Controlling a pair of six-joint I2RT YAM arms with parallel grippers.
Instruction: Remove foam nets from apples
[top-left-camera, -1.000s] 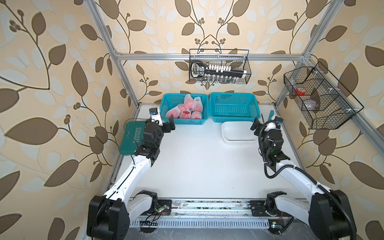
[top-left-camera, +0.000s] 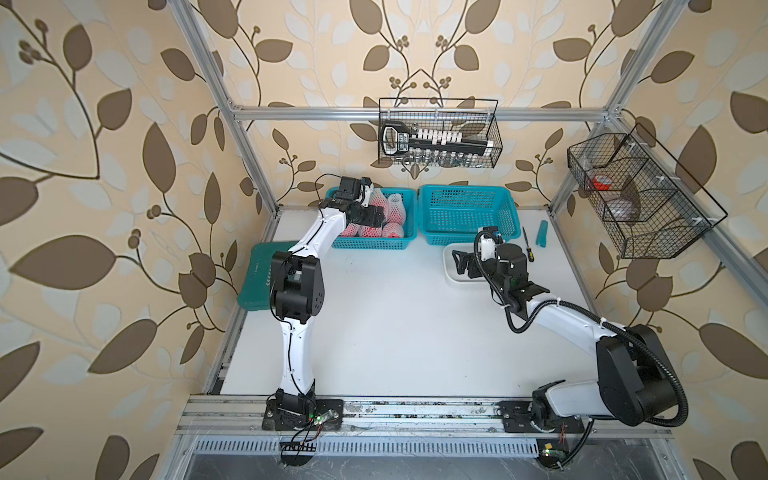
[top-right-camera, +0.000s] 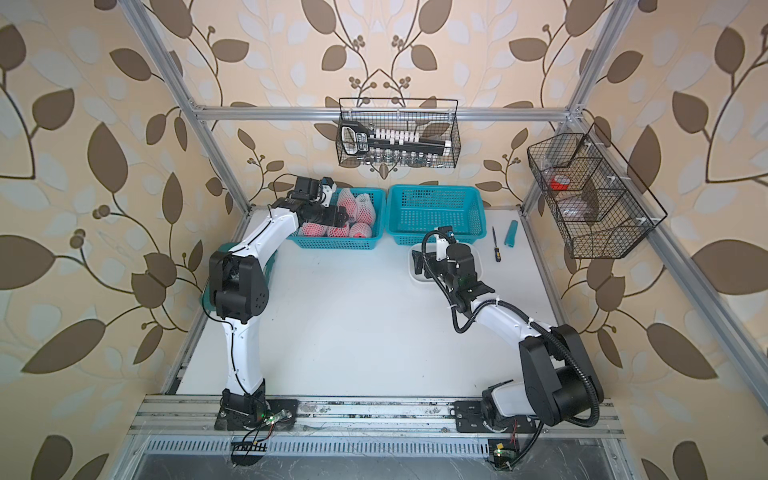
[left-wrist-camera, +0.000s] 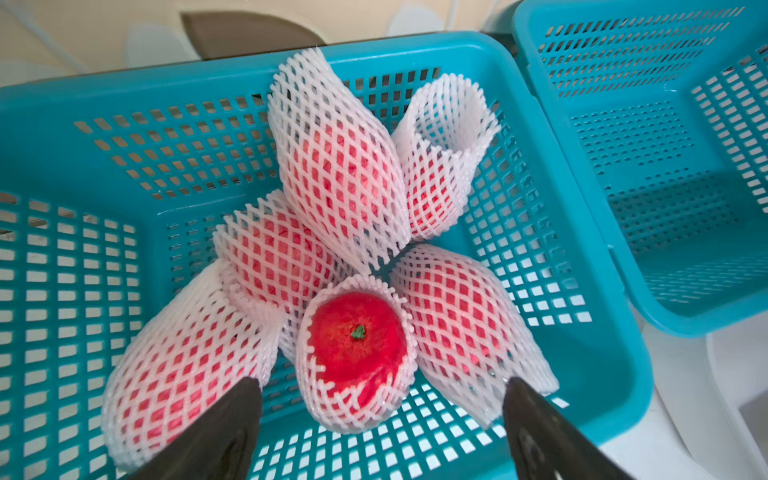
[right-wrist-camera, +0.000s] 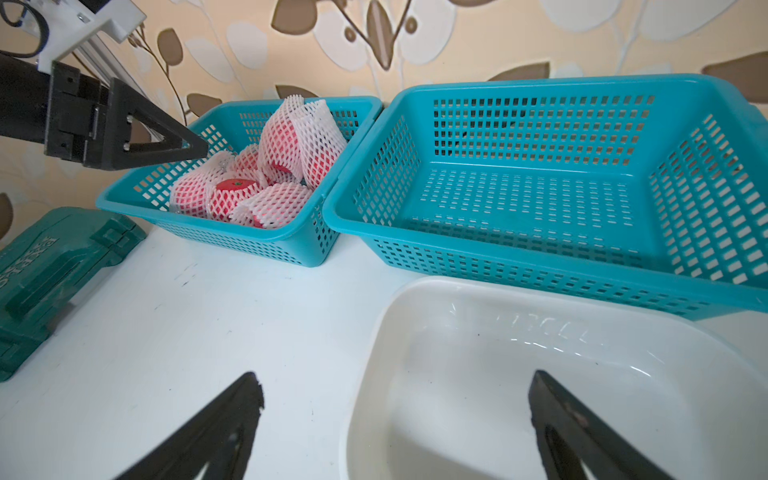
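Several red apples in white foam nets lie in the left teal basket (left-wrist-camera: 576, 352). In the left wrist view one apple (left-wrist-camera: 357, 340) shows its bare top and green stem through the net's opening. Around it are a netted apple (left-wrist-camera: 192, 360) at left, another netted apple (left-wrist-camera: 464, 312) at right and a tall netted apple (left-wrist-camera: 340, 164) behind. My left gripper hangs over this basket, its fingers apart with nothing held. The right gripper is open and empty above the white tray (right-wrist-camera: 480, 384).
An empty teal basket (right-wrist-camera: 520, 192) stands right beside the filled one, behind the white tray. A green case (right-wrist-camera: 56, 272) lies at the left edge. A screwdriver (top-left-camera: 529, 249) is at the right. The table's middle is clear.
My left arm has swung to the back and right, from beside the green case to over the apple basket. The right arm has moved left, from beside the white tray to above it.
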